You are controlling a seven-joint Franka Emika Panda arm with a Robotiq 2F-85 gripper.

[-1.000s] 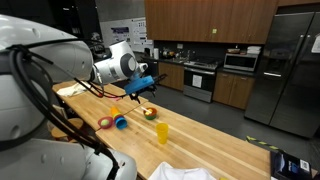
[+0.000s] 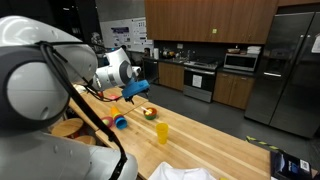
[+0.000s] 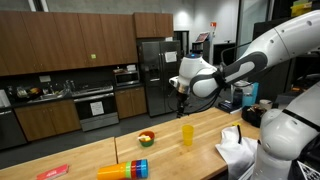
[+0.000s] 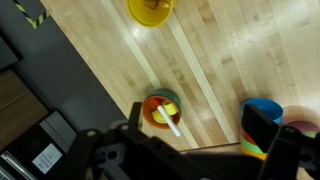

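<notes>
My gripper is open above the wooden table, with nothing held between its fingers. In exterior view 1 it hangs as a blue shape (image 2: 136, 88) under the white wrist. A small bowl (image 4: 150, 118) with red, yellow and white things in it lies below, between the fingers as seen from the wrist. Blue at one end and banded in colour, a cylinder (image 3: 125, 168) rests on its side near the table's front in exterior view 2. A yellow cup (image 2: 162, 132) stands apart from both; the wrist view shows the cup (image 4: 150, 10) at its top edge.
White cloth (image 2: 182, 173) lies at the near edge of the table, and a red item (image 3: 47, 171) at the left in exterior view 2. Bare wood (image 2: 205, 145) extends right of the yellow cup. Kitchen cabinets and a dark fridge (image 2: 283, 75) stand well beyond.
Over the last second the arm has swung a little to the left and lower in exterior view 1. The things on the table look unmoved.
</notes>
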